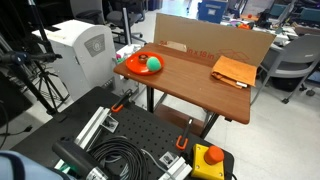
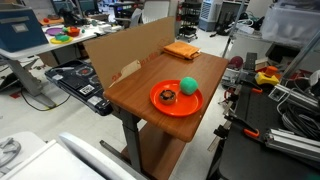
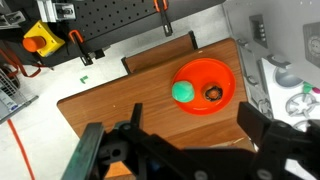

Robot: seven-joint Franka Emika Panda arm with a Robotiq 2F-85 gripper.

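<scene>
A red plate (image 1: 143, 64) lies near one end of the brown table, seen at its left in exterior view 1. On it are a green ball (image 2: 189, 85) and a small brown round thing (image 2: 168, 96), set apart from each other. Toward the table's other end rests a folded orange cloth (image 1: 234, 71). In the wrist view my gripper is open, its dark fingers spread wide with only the tabletop below between them. The red plate (image 3: 205, 80) shows beyond the fingers, well below the gripper; nothing is held.
A cardboard panel (image 1: 215, 38) stands along the table's back edge. In front is a black base (image 1: 150, 132) with coiled cables and a yellow box with a red button (image 1: 213, 155). The table's middle (image 1: 187, 75) is bare.
</scene>
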